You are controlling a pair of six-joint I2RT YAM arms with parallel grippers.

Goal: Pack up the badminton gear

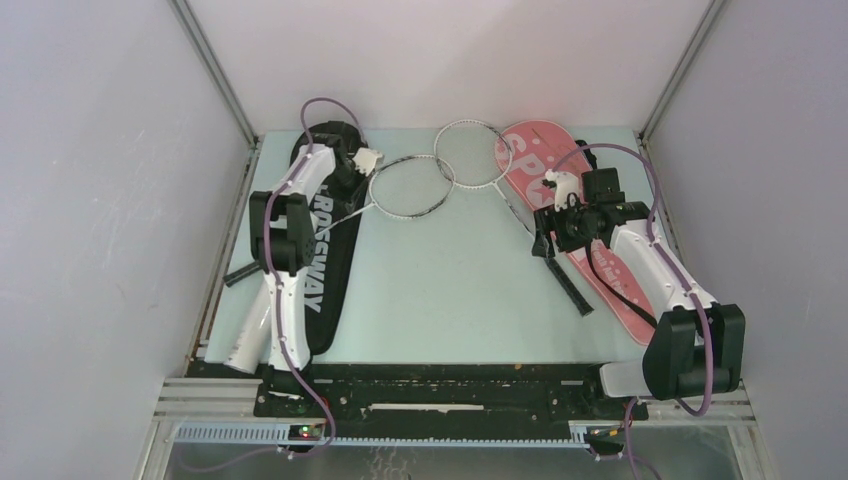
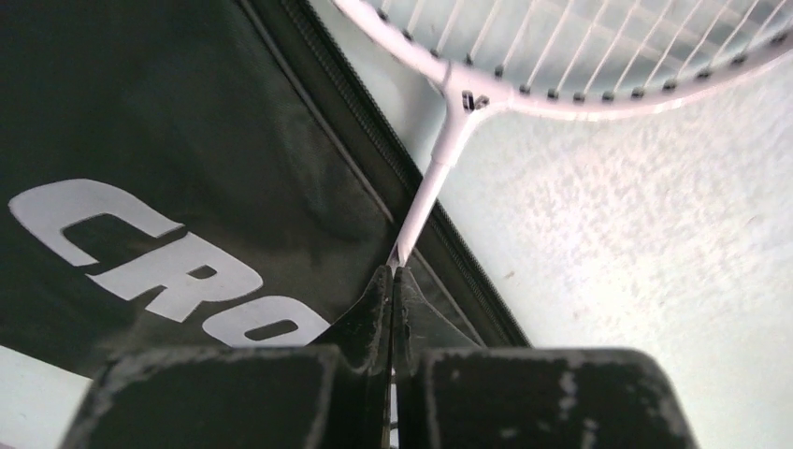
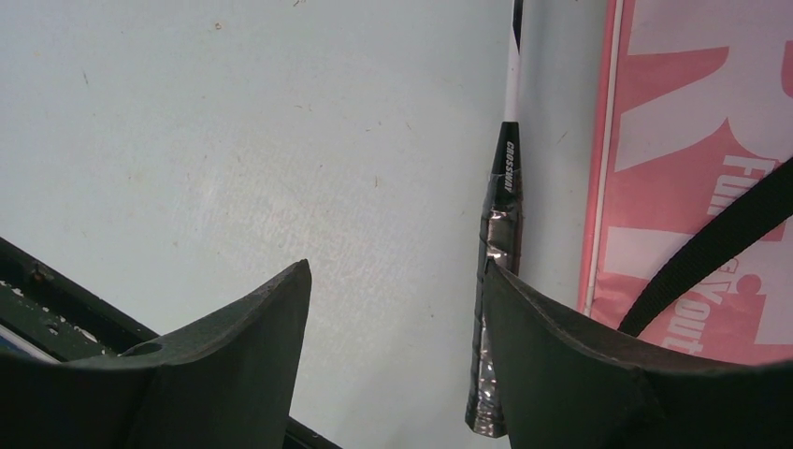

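A pale pink racket (image 2: 455, 131) lies with its shaft across the black CROSSWAY bag (image 1: 325, 260) on the left. My left gripper is shut, its tips at the shaft; whether they pinch it is hard to tell. On the right, a second racket's dark handle (image 3: 505, 224) lies beside the pink bag (image 1: 610, 280). Above that handle hangs my right gripper, fingers apart and nothing between them; its right finger (image 3: 538, 318) overlaps the handle in the right wrist view.
The two racket heads overlap at the back middle, one of them a white hoop (image 1: 474, 121). A white tube (image 1: 250, 335) lies at the front left, and a black strap (image 1: 622, 296) crosses the pink bag. The table's middle is clear.
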